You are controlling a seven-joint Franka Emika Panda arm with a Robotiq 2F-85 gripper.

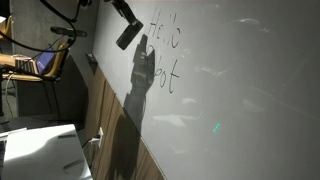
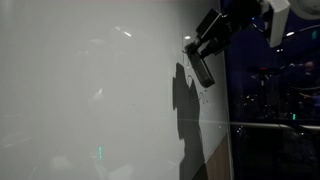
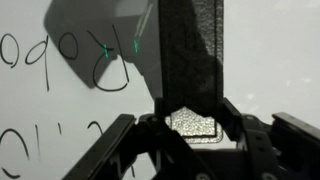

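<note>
In exterior view 1 black writing, "Hello Robot", stands on the whiteboard, with a shadow over part of the lower word. A dark oblong block, probably an eraser, is clasped by my gripper. Its long body reaches up from between the fingers in the wrist view, and the same block hangs before the board in exterior view 2. Letters appear left of the block in the wrist view. Whether the block touches the board I cannot tell.
A white table stands at the lower left of exterior view 1, with a chair and a laptop behind it. Wood panelling borders the board. The board's right side is unobstructed.
</note>
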